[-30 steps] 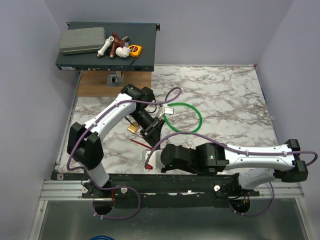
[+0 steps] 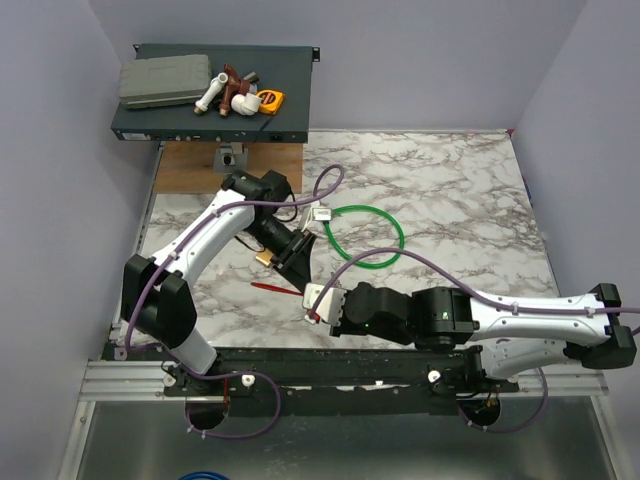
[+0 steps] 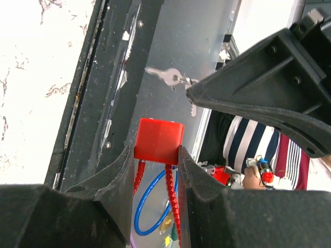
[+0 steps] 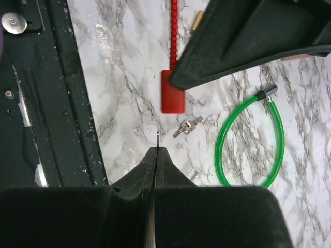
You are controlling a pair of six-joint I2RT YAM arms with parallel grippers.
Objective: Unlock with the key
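Observation:
My left gripper [image 2: 300, 268] is over the table's middle; in the left wrist view a red lock [image 3: 158, 135] with red beaded cord is held in its fingers. Two keys [image 3: 170, 76] on a ring hang beyond it, near a black finger. My right gripper [image 2: 318, 303] is shut at the front, a thin metal tip showing at its fingers in the right wrist view. The red lock [image 4: 172, 93] is held up at my left gripper's fingers above the marble, beside a small metal piece [image 4: 187, 126]. A brass padlock [image 2: 263, 258] is partly hidden behind the left arm.
A green hose loop [image 2: 398, 232] lies centre right. The raised shelf [image 2: 140, 125] at the back holds a case and tools. The right rear table is clear. A black rail runs along the front edge.
My left gripper has shifted left and toward the back since a second ago. The right arm has moved slightly right and upward in the top view.

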